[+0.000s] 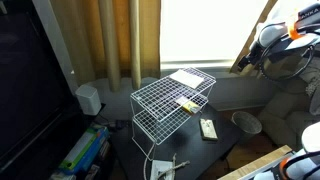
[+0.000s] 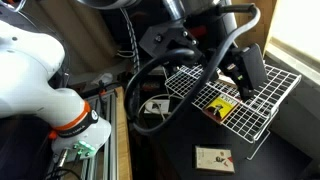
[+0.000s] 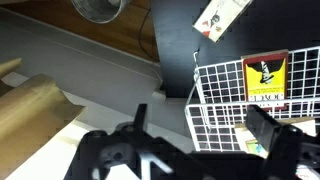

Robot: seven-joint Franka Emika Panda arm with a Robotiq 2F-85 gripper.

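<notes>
My gripper is open above the white wire rack (image 3: 210,98), its two fingers wide apart with nothing between them. A yellow, red-edged booklet (image 3: 265,77) with a dark picture rests on the rack, up and right of the gap in the wrist view. Part of another pale printed item (image 3: 250,142) shows below it, partly covered by the right finger. In exterior view 1 the gripper (image 1: 257,62) hangs high at the right, well clear of the rack (image 1: 165,100). The arm's cable crosses in front of the gripper in exterior view 2.
A pale flat box (image 1: 208,129) lies on the dark table (image 2: 190,150) beside the rack. A pale book with a coloured picture on its cover lies on the top shelf. Near the table stands a mesh bin (image 1: 246,122); cables (image 1: 165,168) lie at the rack's front.
</notes>
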